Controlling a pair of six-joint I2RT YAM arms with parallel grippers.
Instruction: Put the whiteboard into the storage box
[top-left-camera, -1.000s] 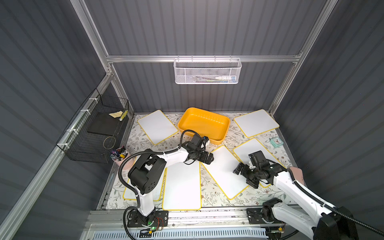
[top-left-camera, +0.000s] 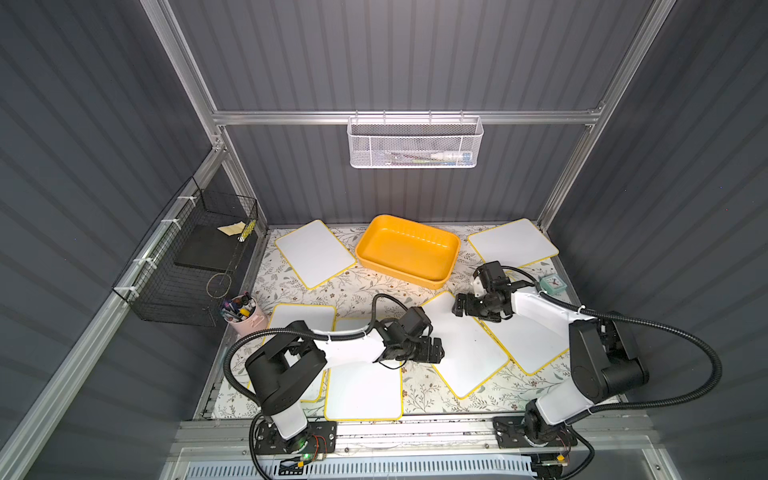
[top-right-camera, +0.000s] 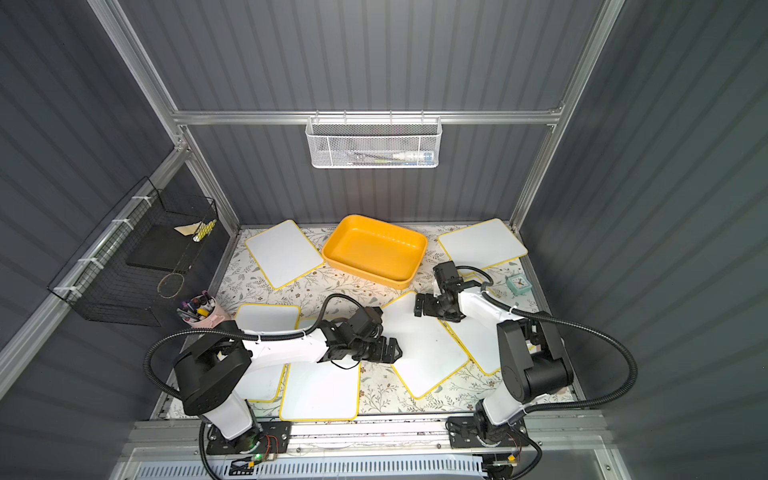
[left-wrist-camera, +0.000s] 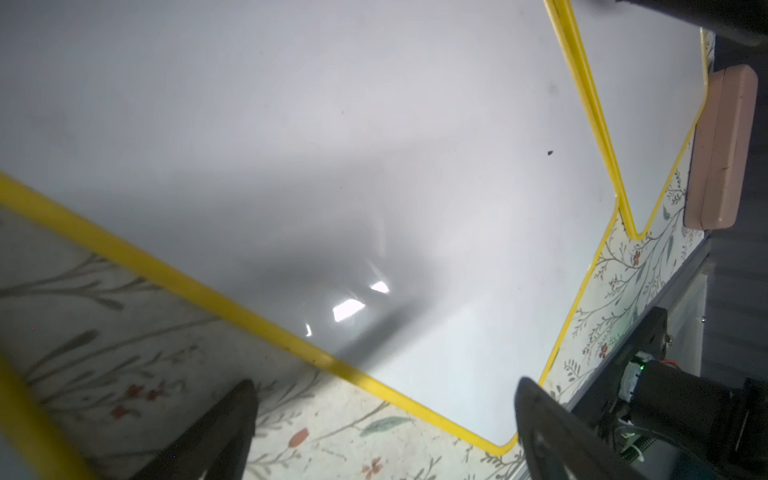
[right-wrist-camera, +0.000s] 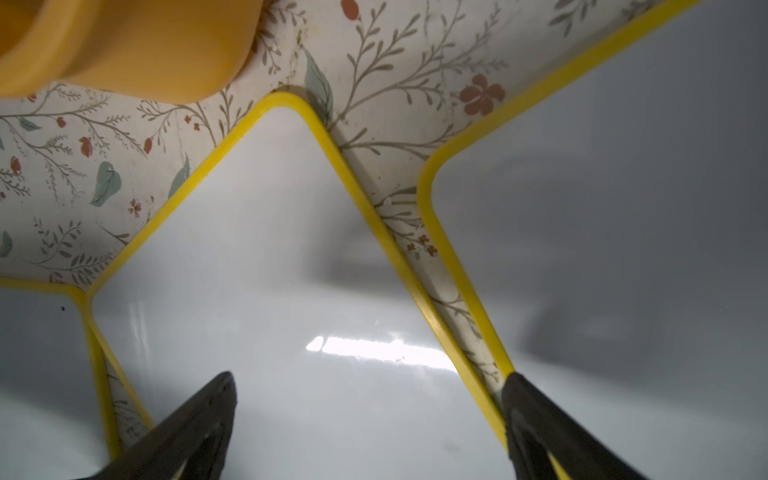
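A white whiteboard with a yellow rim (top-left-camera: 465, 352) lies flat at the middle right of the table. My left gripper (top-left-camera: 437, 350) is open above its left edge, nothing between its fingers. Over the same board's far right part hangs my right gripper (top-left-camera: 459, 305), also open and empty. In the right wrist view the board (right-wrist-camera: 264, 240) spreads below the parted fingers (right-wrist-camera: 204, 428). A second whiteboard (top-left-camera: 534, 340) lies close along its right side. Behind them stands the empty orange storage box (top-left-camera: 406, 254).
More whiteboards lie at the back left (top-left-camera: 314, 252), back right (top-left-camera: 512, 242) and front left (top-left-camera: 364, 396). A pen cup (top-left-camera: 248, 318) and a small teal clock (top-left-camera: 553, 284) stand near the sides. Wire baskets hang on the walls.
My left arm has moved toward the front and slightly right. My right arm has swung toward the back, its gripper now over the board's far part. The boards look unmoved.
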